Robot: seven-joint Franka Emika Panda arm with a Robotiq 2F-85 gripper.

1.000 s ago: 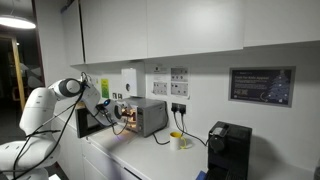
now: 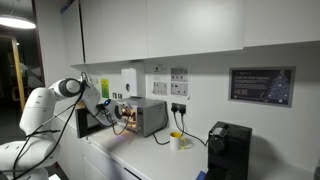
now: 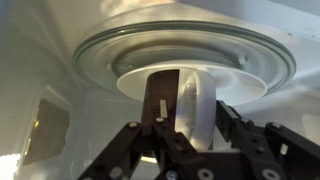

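Note:
In the wrist view a dark brown and white object (image 3: pixel 163 95) stands in front of my gripper, its lower part between the black fingers. Whether the fingers press on it cannot be made out. Just beyond the object lies a white plate (image 3: pixel 247 88), which rests on a round glass turntable (image 3: pixel 95 62) inside the microwave. The exterior view has the microwave (image 2: pixel 152 117) on the counter, its interior lit, with my arm (image 2: pixel 68 90) reaching to its opening from the left. My gripper is too small there to read.
The microwave's pale inner walls (image 3: pixel 35 60) close in around the gripper. On the counter (image 2: pixel 150 155) to the right are a yellow and white mug (image 2: pixel 176 142) and a black coffee machine (image 2: pixel 229 150). Counter space in front of the microwave looks free.

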